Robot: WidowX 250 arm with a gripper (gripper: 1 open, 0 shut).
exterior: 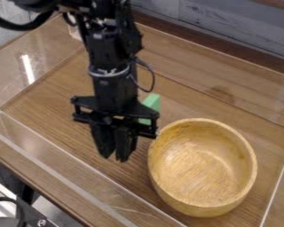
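My black gripper (pixel 116 135) hangs low over the wooden surface, just left of a large pale yellow bowl (pixel 201 166). A green object (pixel 151 107) shows behind the gripper's right side, partly hidden by it. Whether anything is between the fingers is hidden by the dark housing, and I cannot see whether they are open or shut.
The wooden surface (pixel 43 133) is mostly bare to the left and at the back right. A pale wall runs along the back. A cable lies at the front left corner, and a small pale object sits at the left edge.
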